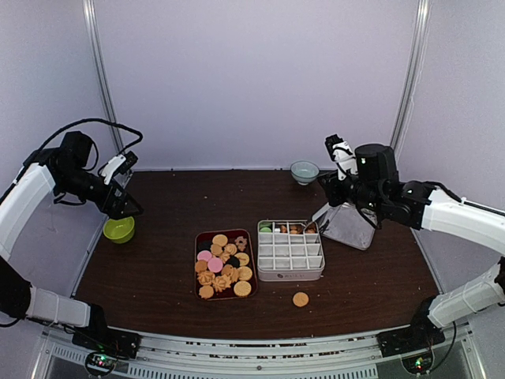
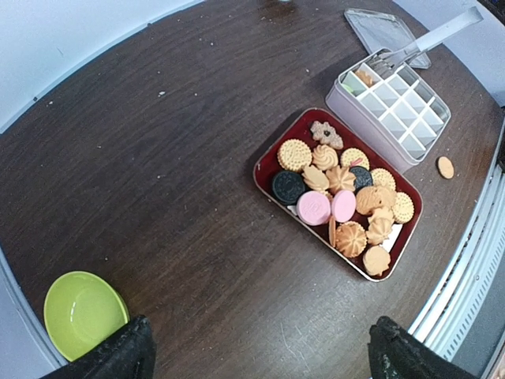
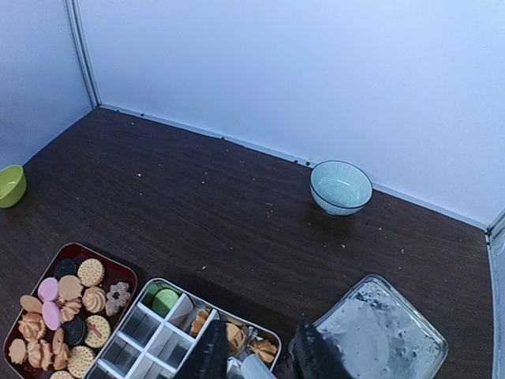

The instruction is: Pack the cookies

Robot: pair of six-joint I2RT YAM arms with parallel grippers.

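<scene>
A red tray (image 2: 268, 174) of assorted cookies sits beside a white divided box (image 1: 288, 274), whose back compartments hold a few cookies. Tongs (image 2: 434, 35) with a pale handle rest in the box's back right, sticking out. My right gripper is raised above that corner; whether anything is between its fingers is unclear, and the tong handle appears below them. My left gripper hangs open above the table at the left, near a green bowl (image 2: 79, 308), with nothing between its fingers.
A blue bowl (image 3: 339, 185) stands at the back right, a clear lid (image 3: 387, 324) lies right of the box, and a single cookie (image 1: 301, 299) is on the table in front. The back middle of the table is bare.
</scene>
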